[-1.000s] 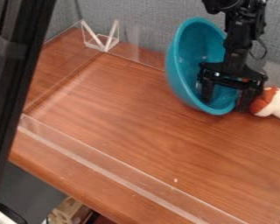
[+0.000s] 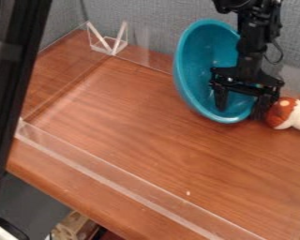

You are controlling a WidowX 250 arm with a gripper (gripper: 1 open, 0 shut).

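A teal bowl (image 2: 194, 70) stands tilted on its side at the back right, leaning near the grey back wall. My black gripper (image 2: 240, 94) reaches down into the bowl, open, its fingers low near the bowl's inner lower right. Whether they touch the bowl is hard to tell. A toy mushroom (image 2: 285, 112), with a red-orange cap and white stem, lies just right of the bowl and gripper.
A small clear V-shaped piece (image 2: 108, 42) stands at the back left. Clear low panels edge the wooden table (image 2: 127, 141). The middle and front of the table are free.
The bowl has shifted slightly left and the gripper has moved slightly with it.
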